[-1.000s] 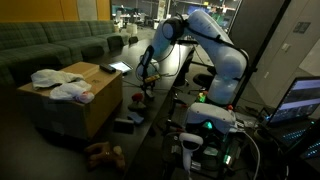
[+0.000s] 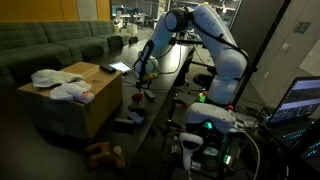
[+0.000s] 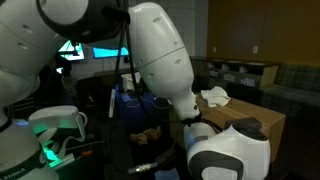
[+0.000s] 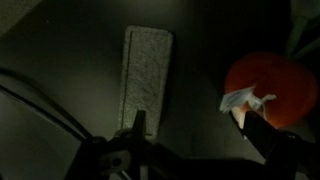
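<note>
In the wrist view, my gripper stands open, its dark fingertips apart at the bottom. A grey, speckled, rectangular block (image 4: 146, 80) lies flat on the dark surface, ahead of the left fingertip. To the right is a round red object (image 4: 285, 90) with a white tag-like piece on it, close to the right fingertip. Nothing shows between the fingers. In exterior view 1, the gripper (image 2: 143, 84) hangs low over the dark table, just above the red object (image 2: 138, 98). The gripper is out of sight in exterior view 2.
A brown box (image 2: 75, 112) with white cloths (image 2: 72, 91) on top stands beside the work area. Brown items (image 2: 105, 155) and a bluish piece (image 2: 124, 127) lie toward the near side. Dark cables (image 4: 45, 105) run at the left of the wrist view.
The gripper appears slightly higher over the table than before. The red object and the other things look unmoved.
</note>
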